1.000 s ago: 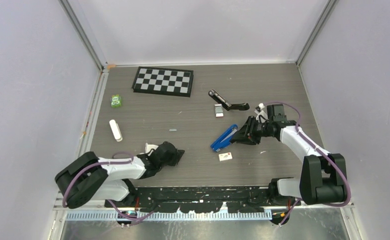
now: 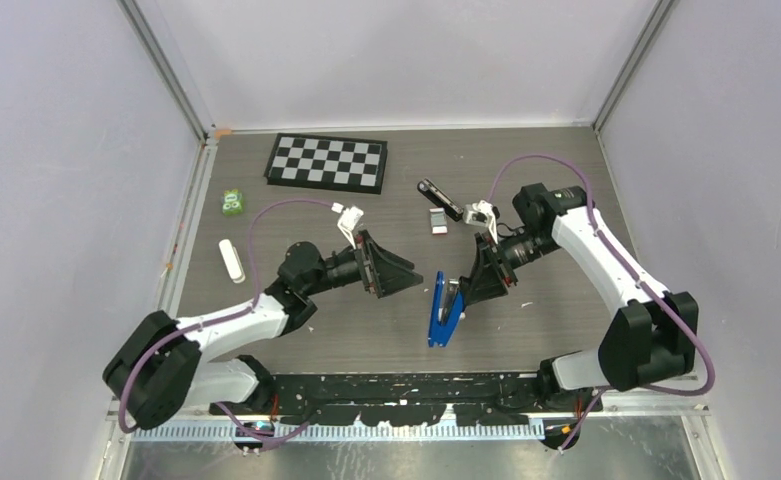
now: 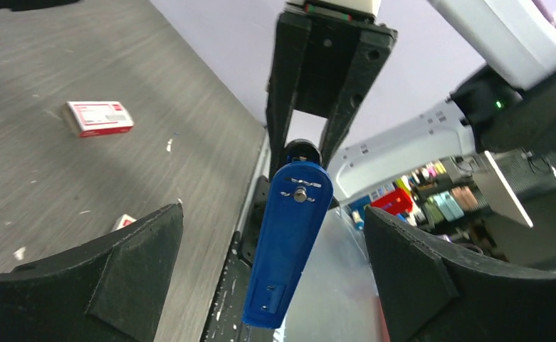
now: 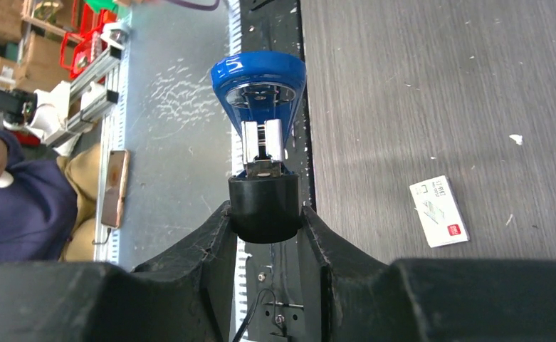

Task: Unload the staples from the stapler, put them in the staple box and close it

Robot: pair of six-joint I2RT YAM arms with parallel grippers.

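Note:
The blue stapler (image 2: 441, 310) is held up by its black end in my right gripper (image 2: 468, 290), whose fingers close around that part in the right wrist view. Its slender blue body (image 3: 289, 242) hangs downward in the left wrist view, and its silver inner rail (image 4: 263, 140) shows in the right wrist view. My left gripper (image 2: 396, 280) is open to the stapler's left. In the left wrist view the stapler appears between its spread fingers, farther off and apart from them. Staples inside the stapler cannot be made out.
A small white-and-red box (image 3: 104, 116) and a black stapler-like tool (image 2: 438, 198) lie behind the right gripper. Farther back left is a checkerboard (image 2: 326, 162). A white object (image 2: 231, 261) and green block (image 2: 232, 202) lie at left. A white card-like box (image 4: 438, 211) lies below.
My left gripper has moved right and back, close to the stapler. The right gripper has swung the stapler to a more upright angle, over the white box near the front.

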